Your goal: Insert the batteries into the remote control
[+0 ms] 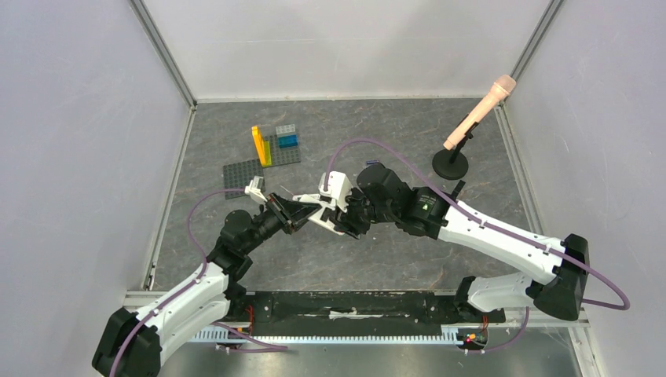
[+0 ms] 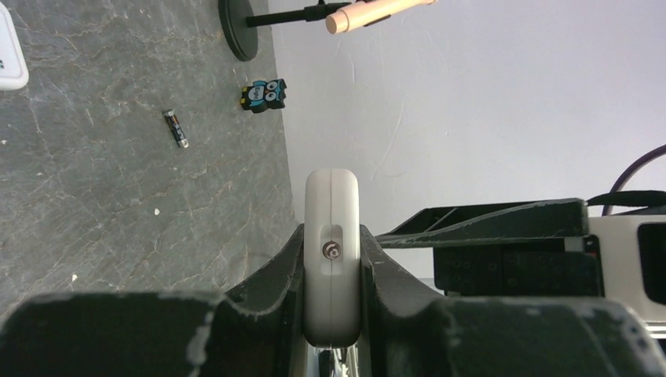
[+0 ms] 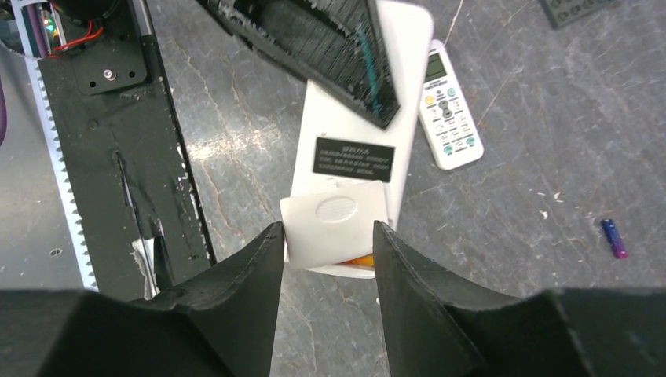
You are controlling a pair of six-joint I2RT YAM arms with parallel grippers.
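Note:
In my left gripper is the long white remote body, seen end-on in the left wrist view, fingers shut on it. My right gripper is shut on the small white battery cover at the remote's lower end; an orange strip shows beneath the cover. A battery lies on the floor in the left wrist view; a purple battery lies to the remote's right in the right wrist view.
A second white remote lies beyond the held one. Brick plates stand back left, a microphone on a stand back right. An owl figure sits near the wall.

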